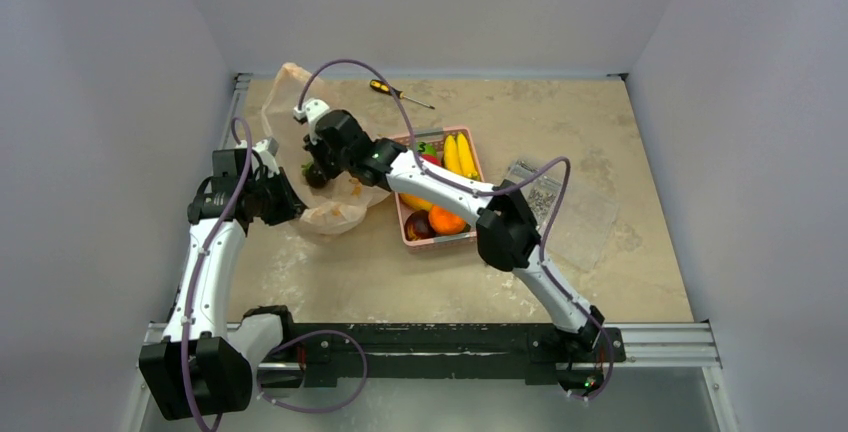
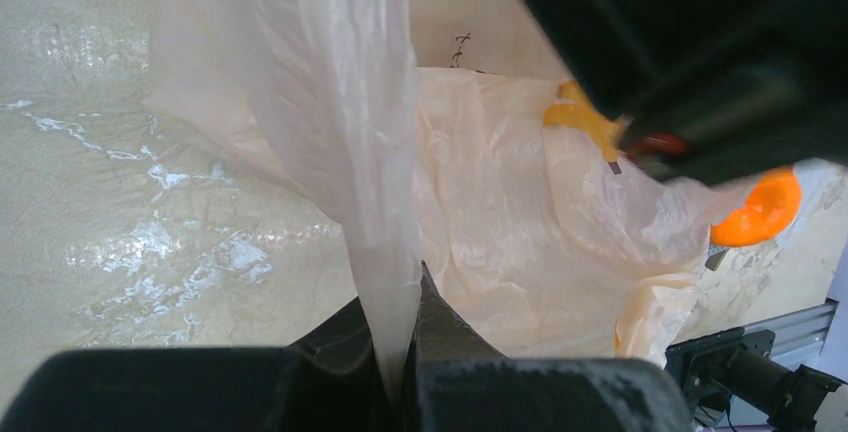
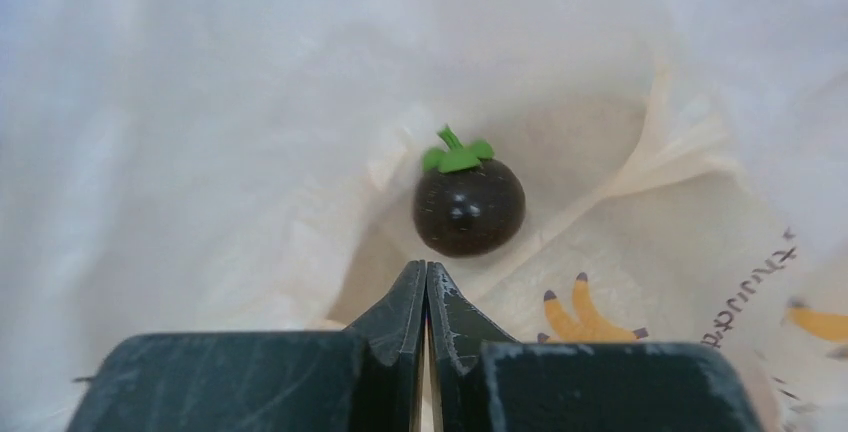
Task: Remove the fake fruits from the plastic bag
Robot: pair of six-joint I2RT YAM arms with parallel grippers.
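Observation:
In the right wrist view a dark mangosteen (image 3: 468, 207) with a green cap rests inside the pale plastic bag (image 3: 640, 252), tipped so that its stem points away. My right gripper is shut with nothing between its fingers, and the fruit lies just beyond their tips. From the top, the mangosteen (image 1: 315, 175) shows in the bag (image 1: 335, 217) just left of the right gripper. My left gripper is shut on a gathered fold of the bag's edge, which rises through its fingers. The right gripper's dark body fills the upper right of the left wrist view.
A pink basket (image 1: 405, 242) right of the bag holds bananas (image 1: 459, 156), an orange (image 1: 446, 220), another dark fruit (image 1: 419, 225) and more. Behind lies a screwdriver (image 1: 385, 88). At right sits a clear box of small metal pieces (image 1: 543, 196). The front of the table is clear.

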